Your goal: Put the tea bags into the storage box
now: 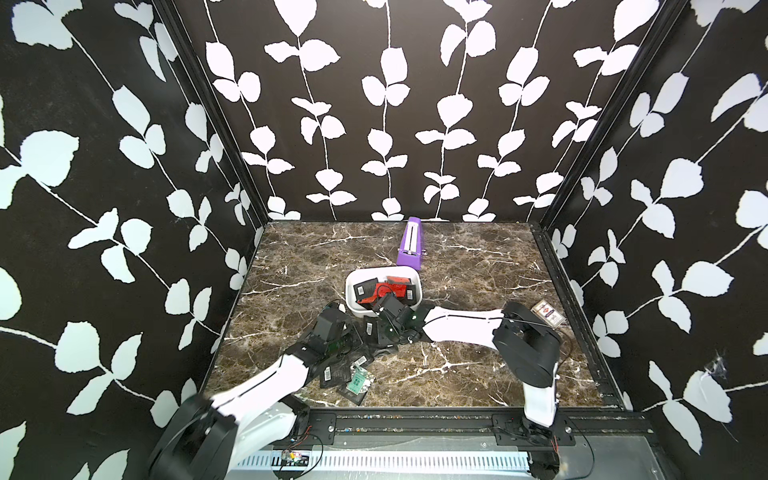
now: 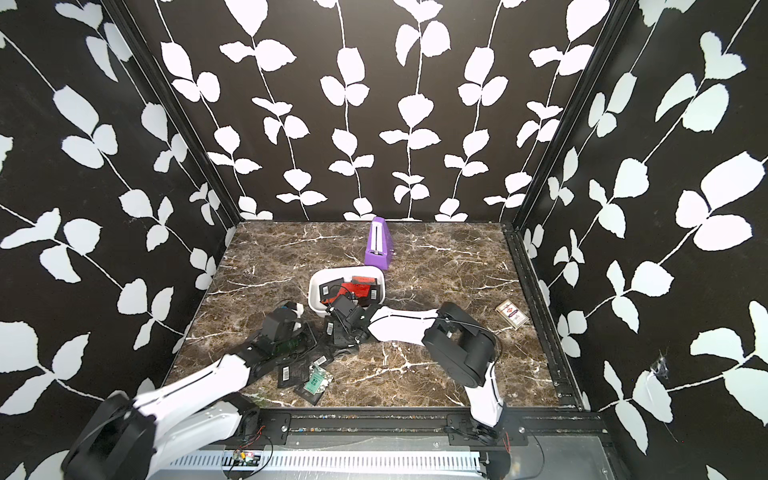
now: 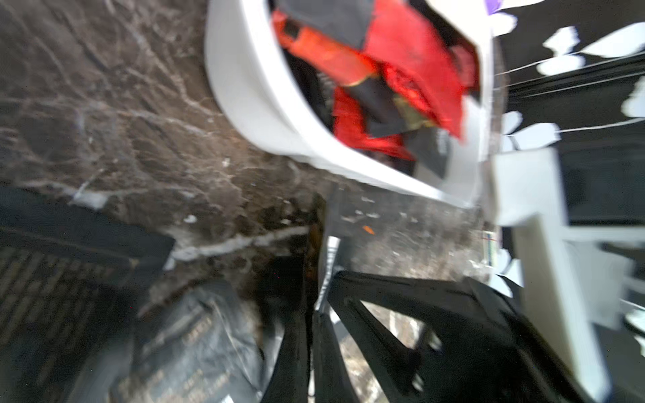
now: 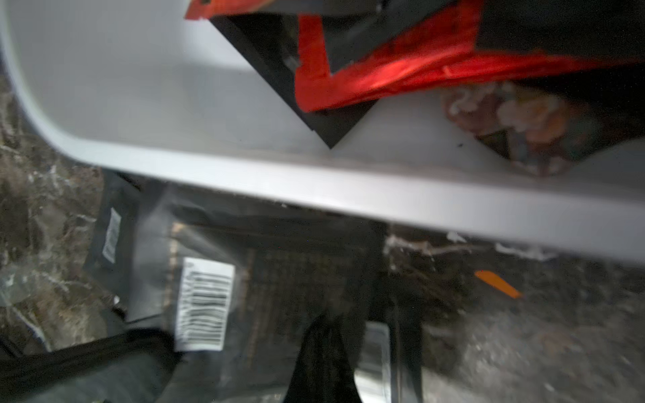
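The white storage box [image 1: 352,281] stands mid-table with several red and black tea bags [image 1: 394,289] inside. In front of it a black tea bag with a barcode [image 4: 205,305] faces the right wrist camera. The left wrist view shows this black tea bag [image 3: 328,265] edge-on, its lower edge running between the fingertips of my left gripper, which is shut on it. My right gripper is shut close against the tea bag's face, below the box rim; nothing shows between its fingers. More black tea bags [image 1: 330,376] lie on the table below the grippers.
A packet showing green [image 1: 357,380] lies at the front of the pile. The purple object [image 1: 410,248] stands behind the box, and a small card box [image 1: 549,313] lies far right. My two grippers are close together. Back left and right are clear.
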